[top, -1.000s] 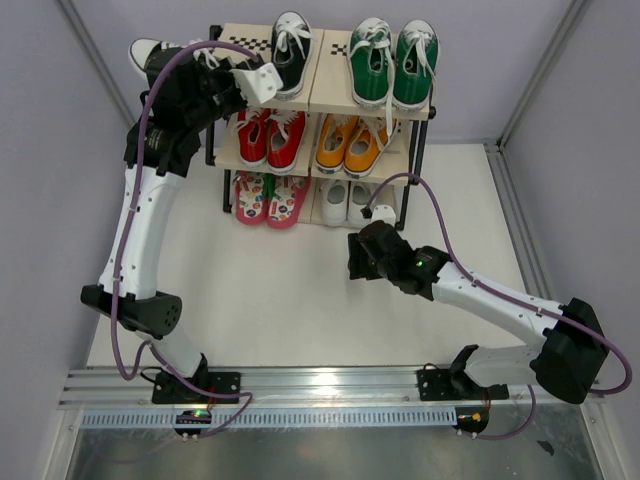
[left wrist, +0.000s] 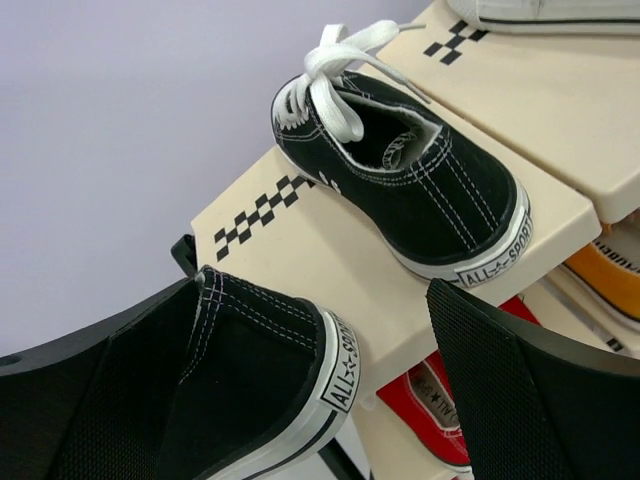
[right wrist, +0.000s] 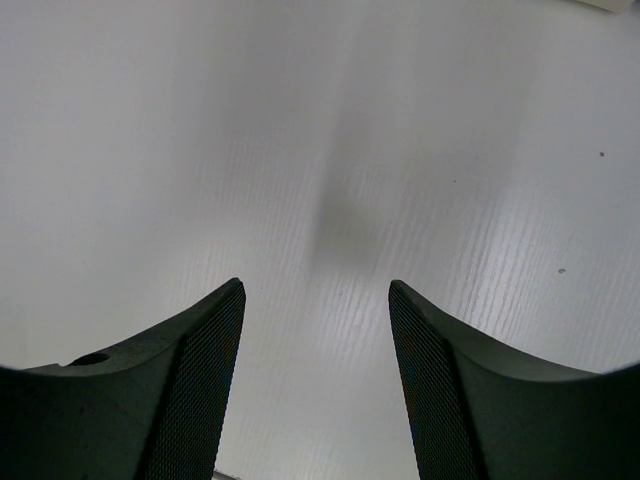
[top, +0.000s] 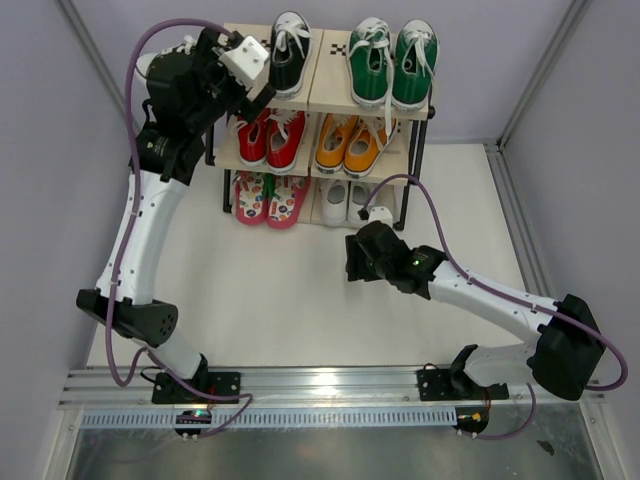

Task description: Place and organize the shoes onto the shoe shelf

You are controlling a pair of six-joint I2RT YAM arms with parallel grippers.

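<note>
My left gripper (top: 246, 92) is at the top-left of the shelf, open. In the left wrist view a black shoe (left wrist: 250, 380) sits between and just beyond its fingers, partly past the board's left end; its mate (left wrist: 440, 200) stands on the top board to the right. In the top view the first shoe is largely hidden behind the arm. Green shoes (top: 370, 70) stand top right, red (top: 283, 140) and orange (top: 365, 145) pairs in the middle, floral (top: 288, 200) and white pairs (top: 335, 200) below. My right gripper (top: 362, 258) hangs over the floor with nothing between its fingers.
The white floor (top: 270, 300) in front of the shelf is clear. The top board (left wrist: 330, 260) shows bare space between the two black shoes. Grey walls flank both sides.
The left gripper and wrist have turned and shifted slightly, hiding more of the board beside the right black shoe. The right arm has barely moved.
</note>
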